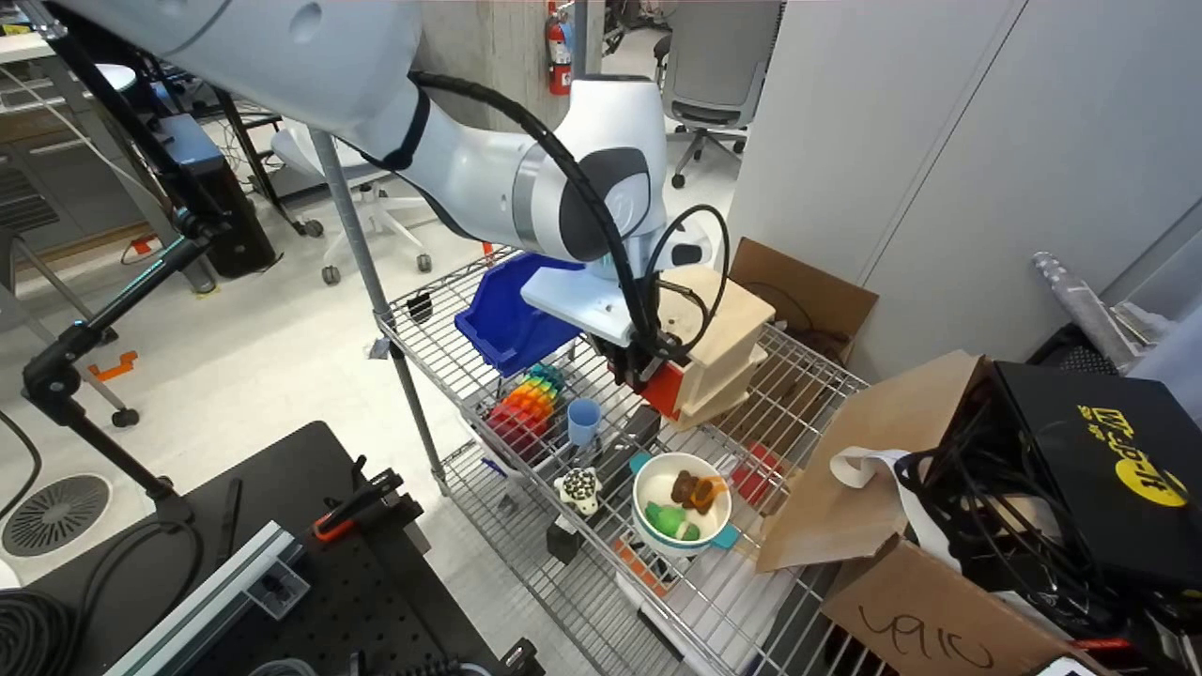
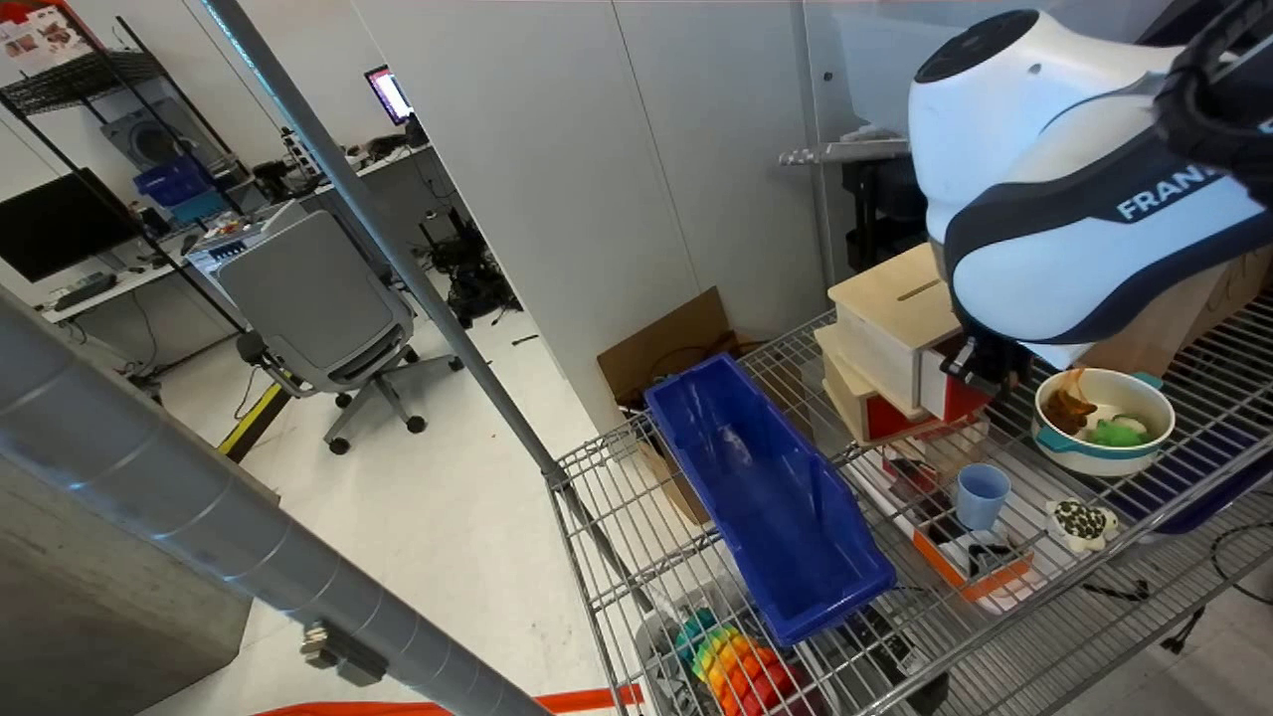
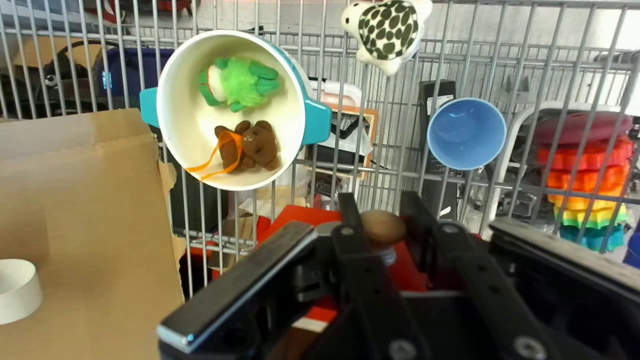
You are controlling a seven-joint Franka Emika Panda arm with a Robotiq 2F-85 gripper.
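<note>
A pale wooden box [image 2: 889,292] with a red front panel [image 2: 958,398] stands on the wire shelf. My gripper is shut on a small round wooden knob [image 3: 384,227], which shows between the two fingers in the wrist view. Behind the knob lies the red panel [image 3: 411,273], mostly covered by my gripper. From outside, the gripper [image 1: 638,366] meets the box at its red front [image 1: 664,389]; the grip itself is hidden there. A lower wooden part [image 2: 849,384] juts out under the box's upper part.
A white-and-teal pot [image 3: 286,144] holds a green toy and a brown bear. A blue cup [image 3: 466,133] and a spotted turtle toy [image 3: 388,29] are nearby. A blue bin [image 2: 764,501] stands beside the box, and an open cardboard carton [image 1: 868,451] flanks the shelf.
</note>
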